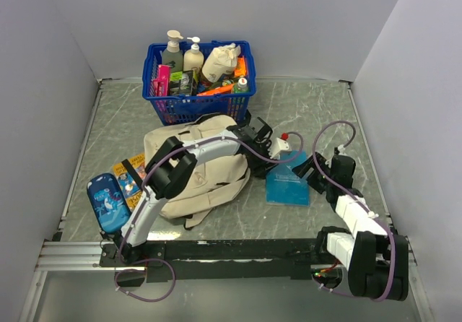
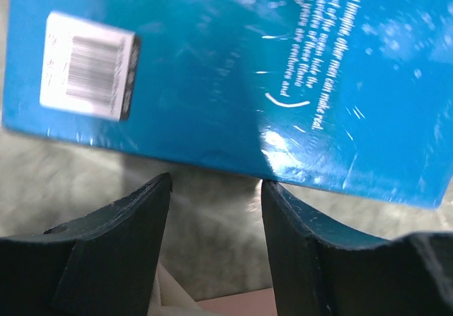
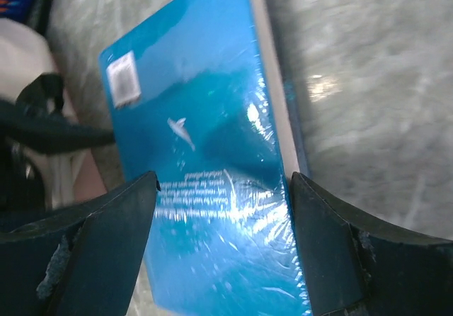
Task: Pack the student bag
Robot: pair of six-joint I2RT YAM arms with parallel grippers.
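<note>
A blue book (image 1: pixel 287 185) lies on the floor right of the beige backpack (image 1: pixel 206 181). In the left wrist view its barcoded edge fills the upper half, with my left gripper part open at that edge. My right gripper is at the book's long right side, fingers apart across it; whether anything is held cannot be told. A coloured book (image 1: pixel 127 185) and a blue dinosaur case (image 1: pixel 107 199) lie left of the backpack.
A blue basket (image 1: pixel 198 105) of bottles and packets stands at the back. Grey walls bound the floor on both sides. Some bare floor (image 1: pixel 303 105) shows at the back right.
</note>
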